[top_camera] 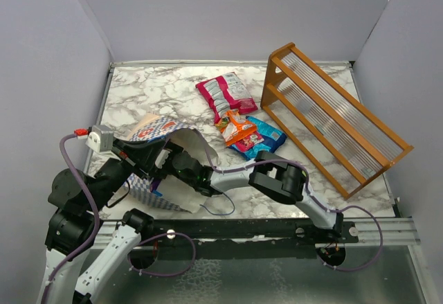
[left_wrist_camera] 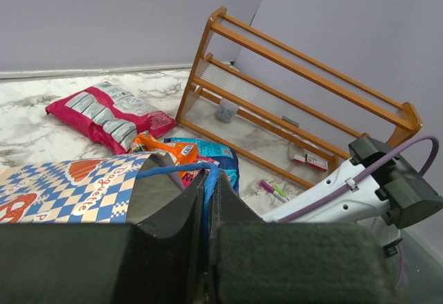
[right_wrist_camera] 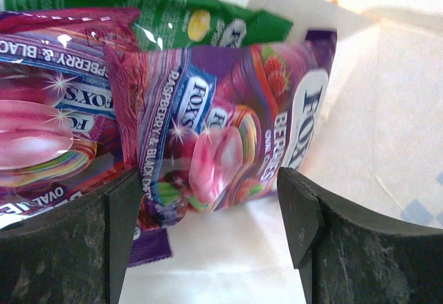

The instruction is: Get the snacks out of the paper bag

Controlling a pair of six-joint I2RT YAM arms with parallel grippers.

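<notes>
The paper bag (top_camera: 156,130), blue-and-white checked, lies on its side at the left of the table with its mouth facing right. My left gripper is shut on the bag's thin blue handle (left_wrist_camera: 169,170). Inside the bag, my right gripper stands open, its fingers (right_wrist_camera: 311,214) on either side of the lower part of a purple Fox's berries packet (right_wrist_camera: 270,120). A second purple packet (right_wrist_camera: 41,124) and a green packet (right_wrist_camera: 194,20) lie against it. The top view mostly hides these packets behind the arms and paper.
Outside the bag lie a pink packet (top_camera: 225,95), an orange packet (top_camera: 235,128) and a blue packet (top_camera: 259,141). A wooden rack (top_camera: 332,120) leans at the right. Marble tabletop (top_camera: 159,89) is bare at the back left.
</notes>
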